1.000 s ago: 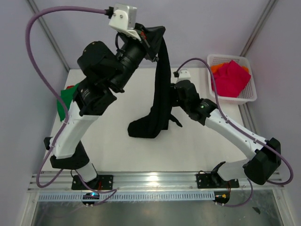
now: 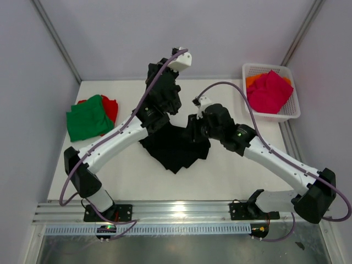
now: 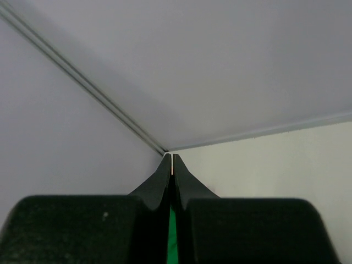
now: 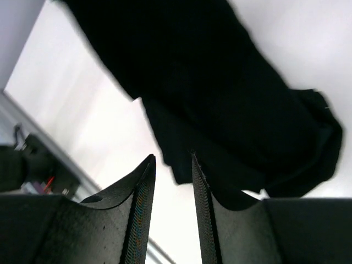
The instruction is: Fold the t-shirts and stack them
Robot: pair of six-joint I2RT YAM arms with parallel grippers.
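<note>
A black t-shirt [image 2: 176, 148] lies spread and rumpled in the middle of the white table, filling much of the right wrist view [image 4: 231, 110]. My left gripper is raised over the back-middle, shut with nothing visible between its fingers; its arm hides part of the table. My right gripper hangs above the black cloth at its right, fingers part open and nothing held. Folded green [image 2: 87, 120] and red [image 2: 110, 107] t-shirts are stacked at the left, green on top.
A white basket [image 2: 290, 113] with pink-red [image 2: 268, 93] and orange cloth stands at the back right. Bare table [image 2: 82, 176] shows at front left and right. Walls and metal edge rails bound the workspace.
The black shirt hung high from the left gripper and now lies on the table. The left arm has lowered and turned; the right arm has moved toward the front and left.
</note>
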